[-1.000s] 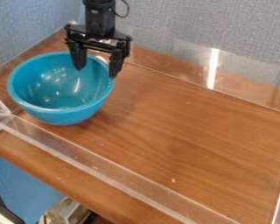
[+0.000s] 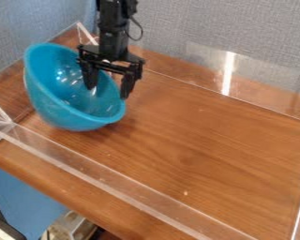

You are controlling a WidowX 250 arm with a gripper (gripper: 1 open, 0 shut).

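Note:
A turquoise bowl (image 2: 72, 105) stands at the left of the wooden table, tipped so its far left side is raised high. My black gripper (image 2: 108, 81) is at the bowl's back right, its fingers at and inside the rim; whether it grips the bowl or is merely against it is unclear.
The table (image 2: 209, 159) is bare to the right and front, edged by clear low barriers. Grey padded walls (image 2: 253, 52) rise behind. Below the front-left edge are a blue surface and some hardware.
The gripper has moved slightly down. The bowl has tilted, its left and back side rising noticeably.

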